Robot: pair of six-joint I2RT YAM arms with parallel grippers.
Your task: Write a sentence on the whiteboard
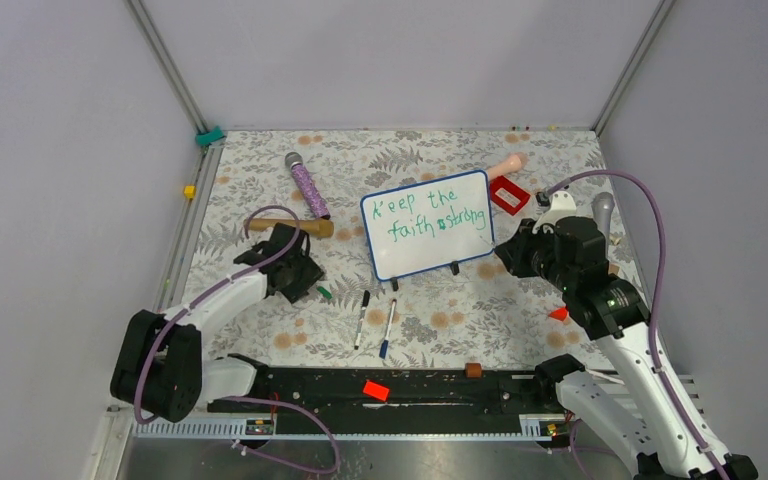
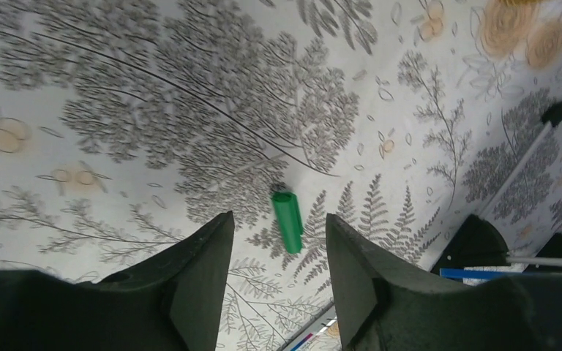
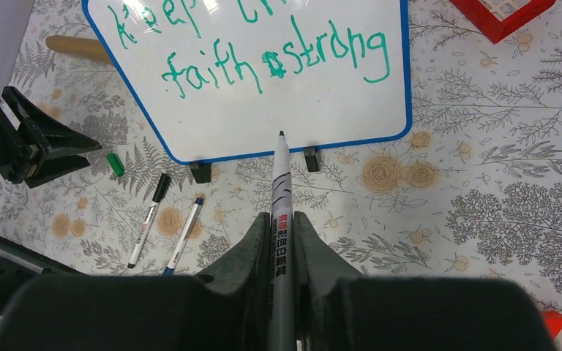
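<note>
The whiteboard (image 1: 426, 240) carries green writing, "Keep the faith strong", with a scribbled patch before "strong". My right gripper is shut on a marker (image 3: 282, 183), green-looking writing lying just beyond its uncapped tip, which points at the board's lower part. My left gripper stands open above a small green cap (image 2: 289, 227), which lies on the patterned table between and beyond its fingers.
A black-capped marker (image 1: 360, 325) and a blue-capped marker (image 1: 388, 330) lie below the board. A purple microphone (image 1: 308, 190), a brown cylinder (image 1: 270, 225) and a red box (image 1: 509, 194) surround it.
</note>
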